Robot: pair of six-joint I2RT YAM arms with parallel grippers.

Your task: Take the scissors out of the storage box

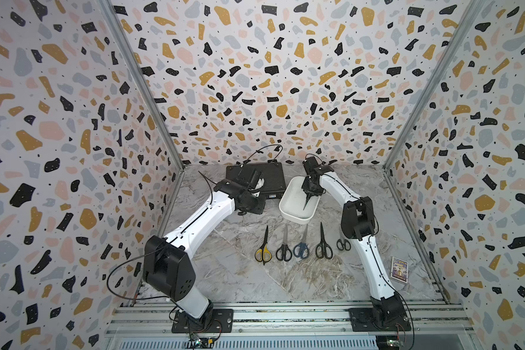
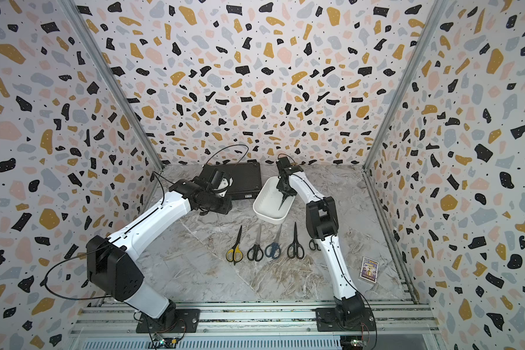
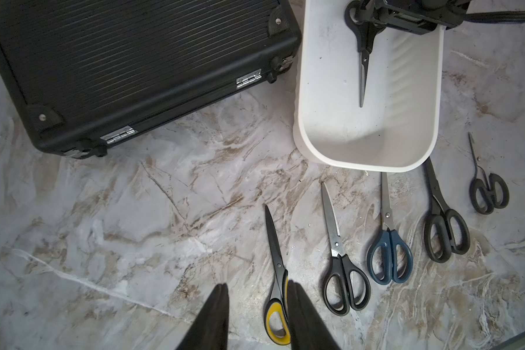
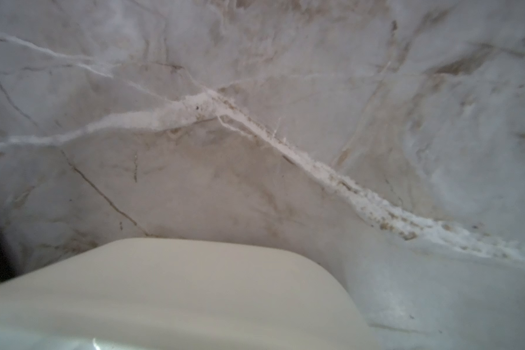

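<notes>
Black-handled scissors [image 3: 362,67] lie in the white storage box [image 3: 304,116], blade toward the viewer. Over their handles, inside the far right part of the box, is my right gripper [image 1: 310,189]. It is open, partly covering the handles; whether its fingers straddle a handle cannot be made out. The right wrist view shows a pale box wall [image 4: 186,291] and bare table, with neither fingers nor scissors. My left gripper stands open with nothing between its fingers, above the table left of the box.
A black case [image 3: 151,64] lies behind the left gripper, left of the box. Several scissors, including a yellow-handled pair [image 3: 277,320] and a blue-handled pair [image 3: 389,256], form a row in front of the box. A small card pack [image 1: 399,270] lies at right.
</notes>
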